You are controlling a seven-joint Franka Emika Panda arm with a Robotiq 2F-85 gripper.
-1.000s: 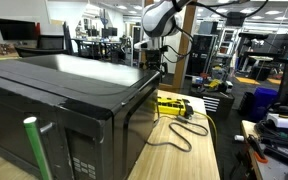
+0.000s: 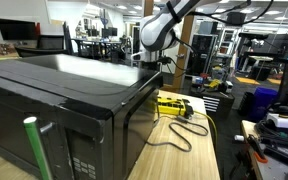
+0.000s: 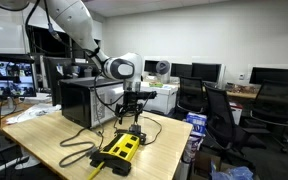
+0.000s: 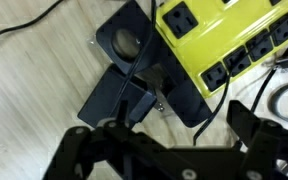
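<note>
A yellow and black power strip (image 3: 117, 152) lies on the wooden table; several of its sockets show along the yellow face (image 4: 219, 40) in the wrist view. A black block, perhaps a plug or adapter (image 4: 106, 94), sits beside the strip's black end part (image 4: 124, 38), with a dark cable crossing over it. My gripper stands open above this area, its fingers apart at the lower edge of the wrist view. In exterior view 2 the gripper (image 3: 130, 108) hangs over the strip's far end. Nothing shows held between the fingers.
A large black box-like appliance (image 2: 69, 100) stands beside the work area, close to the arm. Loose black cables (image 3: 77, 150) lie on the table. Bare tabletop (image 3: 169, 150) shows on the strip's other side, with office chairs beyond it.
In exterior view 1 the arm has come lower and shifted left, towards the black appliance. The appliance and the power strip have not moved.
</note>
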